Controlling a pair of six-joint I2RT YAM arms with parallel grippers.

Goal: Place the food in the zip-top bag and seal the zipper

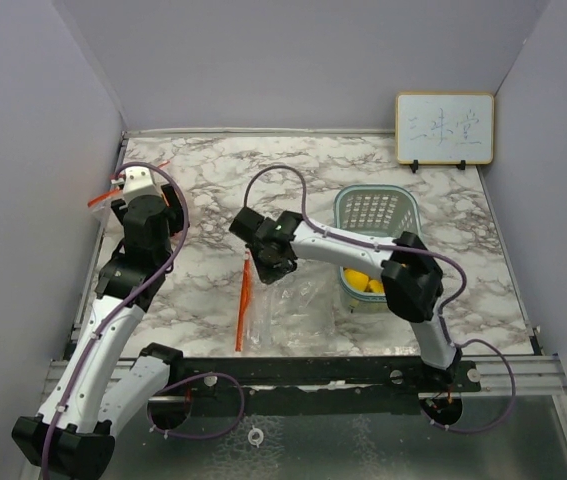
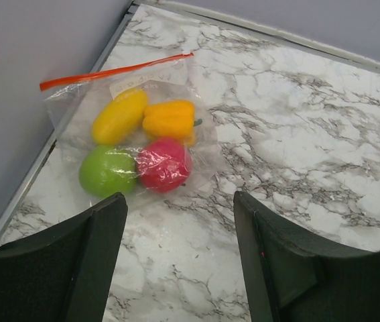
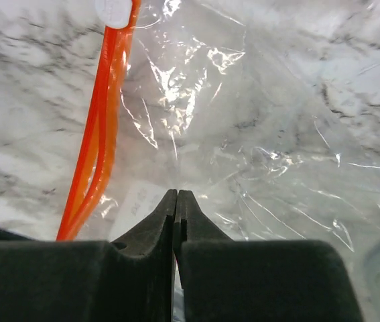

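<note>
An empty zip top bag (image 3: 257,154) lies flat at front middle, its orange zipper (image 3: 99,134) with a white slider at the far end. My right gripper is shut over it; whether bag film is between the fingertips I cannot tell. In the left wrist view, a filled bag (image 2: 76,107) lies at the back left with a yellow oblong food (image 2: 119,117), a yellow pepper (image 2: 169,121), a green round food (image 2: 106,171) and a red one (image 2: 163,164) inside. My left gripper is open above the table before it, nothing between its fingers.
A pale green basket (image 1: 377,205) with yellow food stands at the right, partly behind my right arm. A small whiteboard (image 1: 444,128) stands at the back right. The back middle of the table (image 1: 283,155) is clear.
</note>
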